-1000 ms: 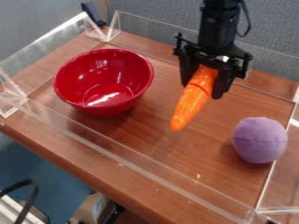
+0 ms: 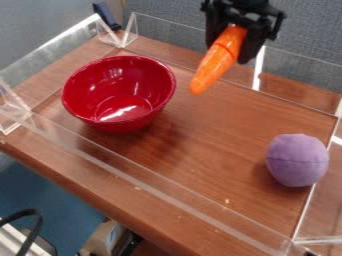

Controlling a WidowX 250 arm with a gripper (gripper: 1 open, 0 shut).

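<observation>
My gripper (image 2: 237, 24) hangs at the top centre, dark and blurred, shut on an orange carrot (image 2: 219, 58) held slanted in the air, its tip pointing down and left. The red bowl (image 2: 118, 108) sits empty on the wooden surface to the left of the carrot, below it in the view. A purple ball (image 2: 297, 160) lies on the right side of the wood, apart from both.
Clear low walls edge the wooden table (image 2: 174, 185). The middle and front of the surface are free. At the lower left, beyond the table edge, are a cable and some hardware.
My gripper and the carrot have moved up in the view, away from the middle of the table. The bowl and ball are unmoved.
</observation>
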